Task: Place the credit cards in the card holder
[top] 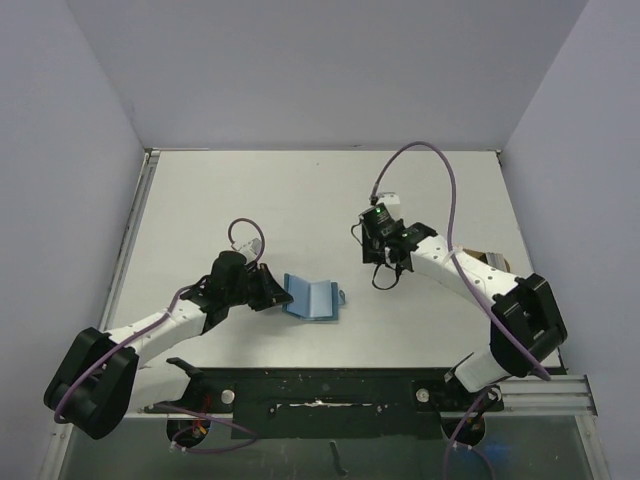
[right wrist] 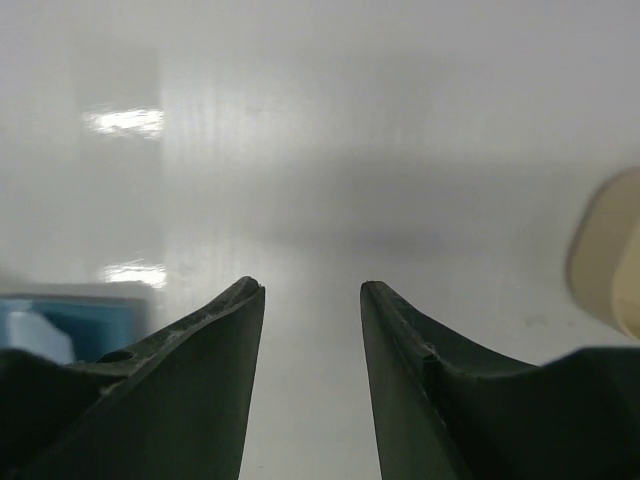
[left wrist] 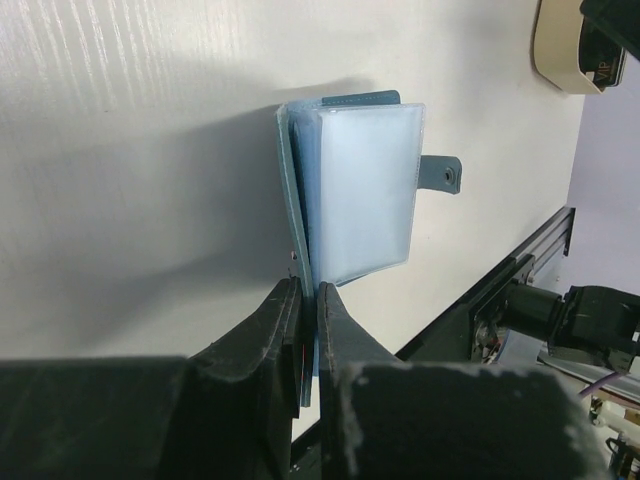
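Observation:
A blue card holder (top: 310, 298) with pale sleeves stands on the table, its side strap with a snap (left wrist: 440, 173) sticking out. My left gripper is shut on the holder's edge. My right gripper is raised to the right of it, apart from the holder, fingertips separated with nothing between them. In the right wrist view the holder (right wrist: 95, 320) shows at the lower left, blurred, and a beige container (right wrist: 610, 250) at the right. That container (left wrist: 552, 45) also shows at the left wrist view's top corner, with dark cards in it, partly hidden.
In the top view the beige container is mostly behind my right arm at the right of the table. The back and left of the white table (top: 220, 185) are clear. The table's front edge lies close below the holder.

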